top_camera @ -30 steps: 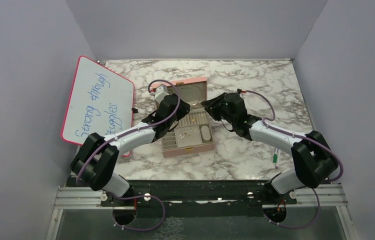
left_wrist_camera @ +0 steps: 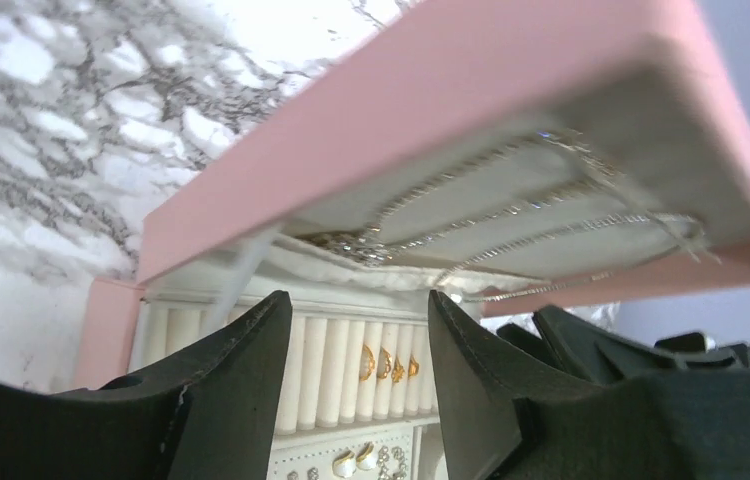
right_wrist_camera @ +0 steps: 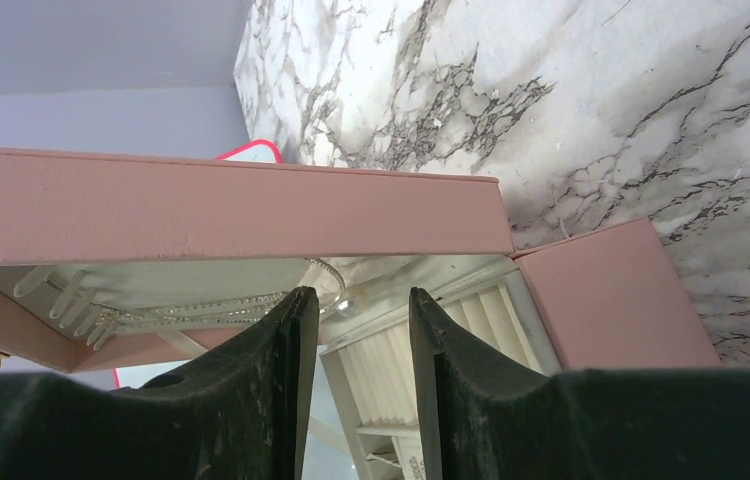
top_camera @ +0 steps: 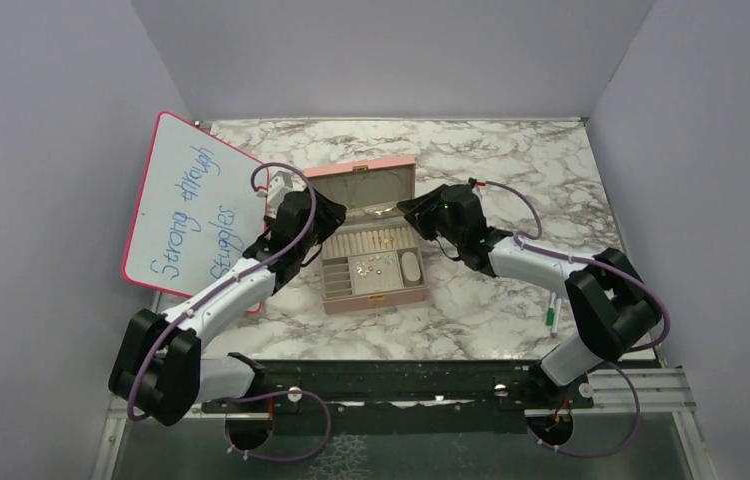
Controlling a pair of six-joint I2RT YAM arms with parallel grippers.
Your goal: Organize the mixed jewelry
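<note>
A pink jewelry box stands open at the table's centre. Silver chains hang in the raised lid. Gold rings sit in the padded roll slots; small earrings and beads lie in the middle compartment. My left gripper is at the box's left, part open, with no object clearly between its fingers. My right gripper stands open at the lid's right side, facing the chains.
A whiteboard with blue writing lies at the left. Markers lie at the right front. Bare marble shows behind and right of the box.
My left gripper has moved leftward, uncovering more of the box lid. My right arm shifted slightly left earlier and has since stayed nearly still.
</note>
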